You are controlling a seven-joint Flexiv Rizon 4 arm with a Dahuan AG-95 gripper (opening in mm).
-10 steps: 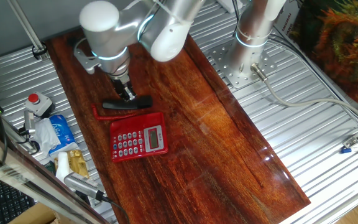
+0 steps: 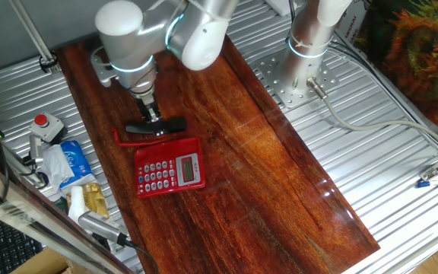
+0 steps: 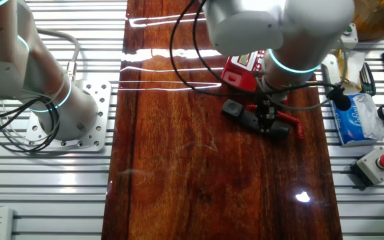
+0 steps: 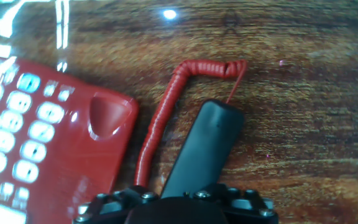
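Note:
A red desk phone (image 2: 158, 184) with grey keys and a small display rests on the wooden board. Its black handset (image 2: 175, 124) lies off the phone, alongside its upper edge, with a coiled red cord (image 2: 117, 138) beside it. My gripper (image 2: 154, 116) points down at the middle of the handset. In the wrist view the handset (image 4: 210, 137) runs down between the gripper's black linkages at the bottom edge. The fingertips are hidden there, so whether they touch or grip it does not show. An empty handset cradle hollow (image 4: 107, 115) shows on the phone.
The wooden board (image 2: 272, 205) is bare to the right of the phone. Off its left edge are a red stop button box (image 2: 46, 125), a blue-and-white tissue pack (image 2: 73, 164) and a scanner-like device (image 2: 97, 225). Loose black cables (image 3: 179, 67) hang from the arm.
My gripper has shifted slightly to the left along the handset in exterior view 1, and the arm has swung a little with it. Phone, handset and cord have stayed in place.

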